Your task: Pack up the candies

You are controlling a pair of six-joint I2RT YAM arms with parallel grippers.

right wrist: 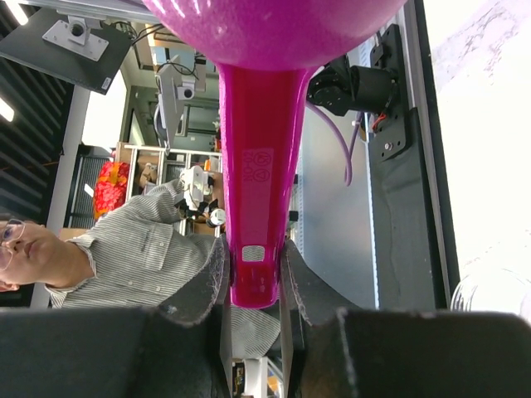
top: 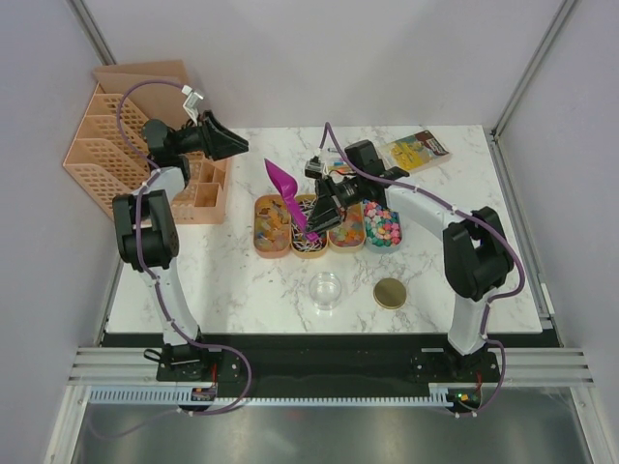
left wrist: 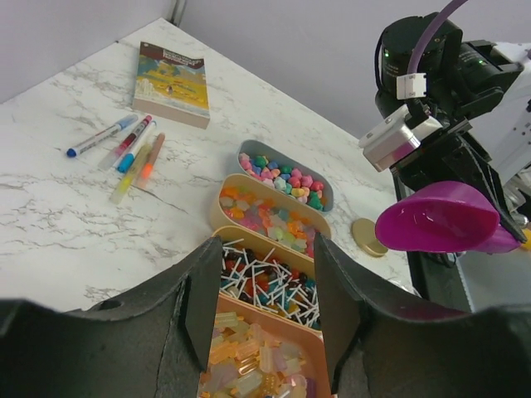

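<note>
A magenta scoop is in the air above the candy bins, its handle clamped by my right gripper. In the right wrist view the fingers grip the end of the scoop's handle. The left wrist view shows only bare magenta in the scoop's mouth. My left gripper is at the upper left, its fingers apart and empty. Candies fill the leftmost bin, the lollipop bin, the third bin and the grey bin. A clear round jar stands in front of them.
A gold lid lies right of the jar. At the far left stands a wooden rack with compartments. Pens and a book lie behind the bins. The marble table is clear at front left and at the right.
</note>
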